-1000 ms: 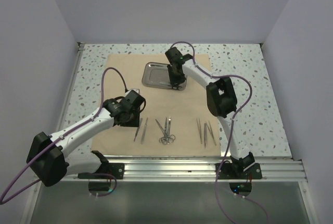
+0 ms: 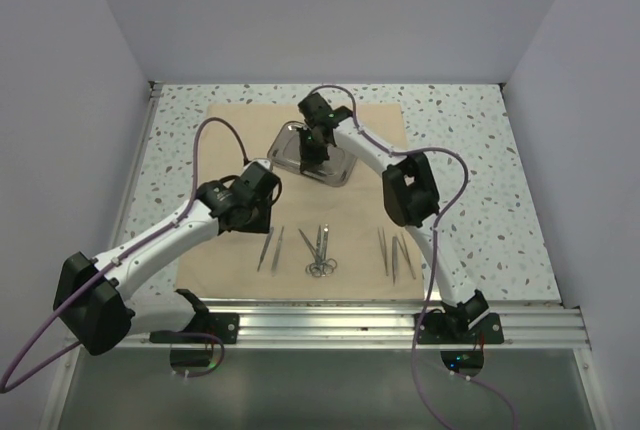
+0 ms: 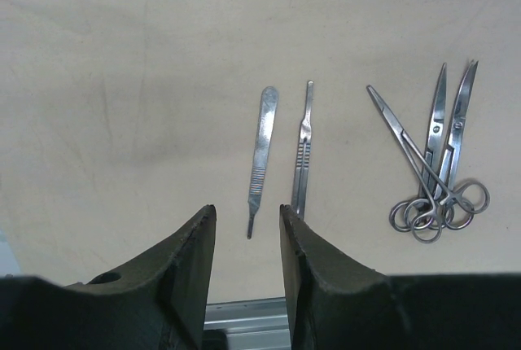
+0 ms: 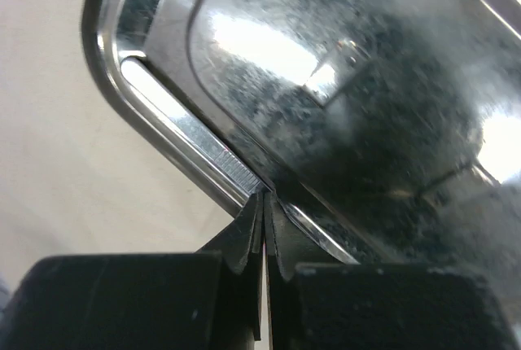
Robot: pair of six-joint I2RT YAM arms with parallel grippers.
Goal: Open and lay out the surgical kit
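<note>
The metal tray (image 2: 284, 151) lies at an angle on the beige cloth at the back. My right gripper (image 2: 309, 167) reaches into its near side with the fingers closed. In the right wrist view, a flat silver instrument (image 4: 173, 114) runs along the tray's inner edge, and the shut fingertips touch down at it; I cannot tell whether any of it is pinched. My left gripper hangs open and empty above the cloth, near two slim scalpel handles (image 3: 262, 146) (image 3: 302, 159). To their right, several scissor-type instruments (image 3: 440, 171) lie overlapping.
Slim tweezer-like instruments (image 2: 394, 260) lie at the cloth's front right. Bare cloth (image 2: 340, 212) separates the tray from the front row. A metal rail (image 2: 320, 315) borders the front, and speckled table (image 2: 490, 190) is free at the right.
My right gripper has moved left and slightly nearer the front, and the tray has turned clockwise from its straighter position. The left arm has shifted only slightly; the laid-out instruments have stayed put.
</note>
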